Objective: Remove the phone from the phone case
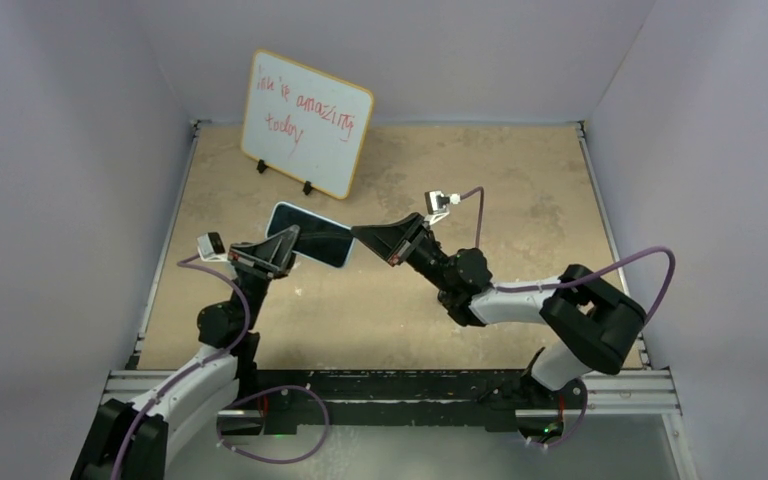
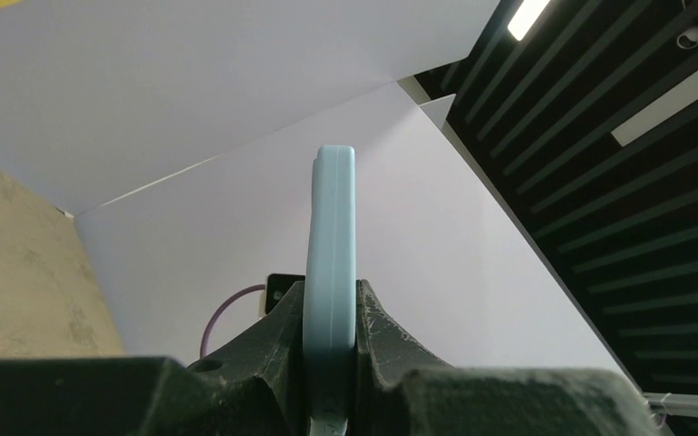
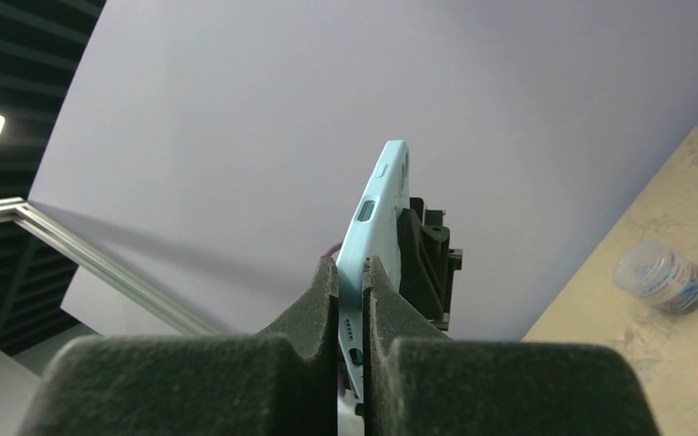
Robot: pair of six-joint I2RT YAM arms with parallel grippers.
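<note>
The phone in its pale blue case (image 1: pixel 320 250) is held aloft in the top view, dark screen upward. My left gripper (image 1: pixel 293 234) is shut on its left part; in the left wrist view the case edge (image 2: pixel 332 227) stands between that gripper's fingers. My right gripper (image 1: pixel 355 231) is shut on the right end, and the right wrist view shows the case's side with cutouts (image 3: pixel 377 218) between its fingertips. Whether phone and case are apart at all I cannot tell.
A whiteboard with red writing (image 1: pixel 305 120) stands at the back left. A clear plastic jar (image 3: pixel 659 277) lies on the worktop in the right wrist view. The back right of the worktop looks clear.
</note>
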